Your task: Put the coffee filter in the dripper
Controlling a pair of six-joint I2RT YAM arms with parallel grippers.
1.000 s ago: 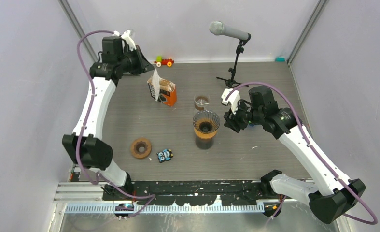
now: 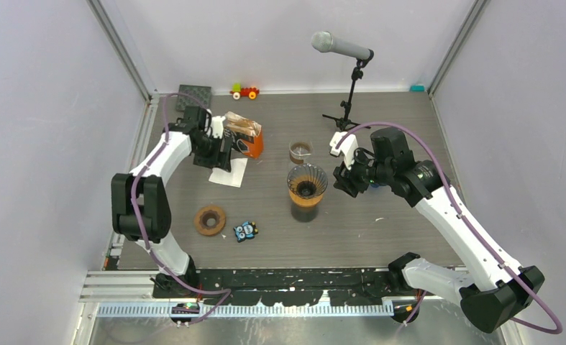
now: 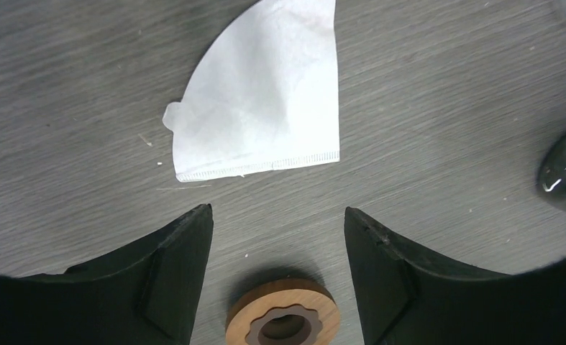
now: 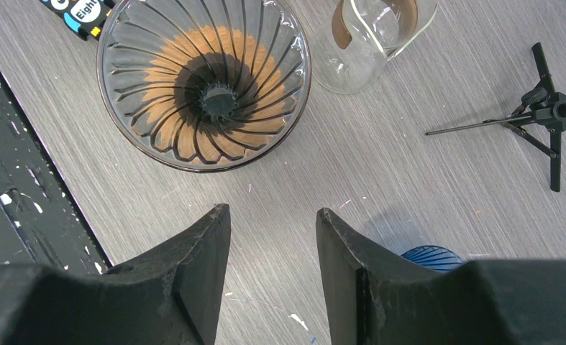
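Note:
The white paper coffee filter (image 2: 229, 172) lies flat on the table in front of the filter bag. In the left wrist view the filter (image 3: 265, 100) is beyond the fingertips, its crimped edge toward them. My left gripper is open above the table and holds nothing. The clear ribbed dripper (image 2: 307, 181) stands upright at mid-table on a vessel with a wooden collar. From the right wrist, the dripper (image 4: 204, 86) looks empty. To its right, my right gripper is open with bare table visible between the fingers.
The orange filter bag (image 2: 247, 140) stands beside the left gripper. A glass beaker (image 2: 300, 151) is behind the dripper. A wooden ring (image 2: 210, 220) and a small blue toy (image 2: 246, 231) lie in front. A microphone stand (image 2: 347, 108) rises at the back.
The left gripper has come down and forward from the bag. A filter that stood up at the bag a second ago now lies on the table. The right arm looks still.

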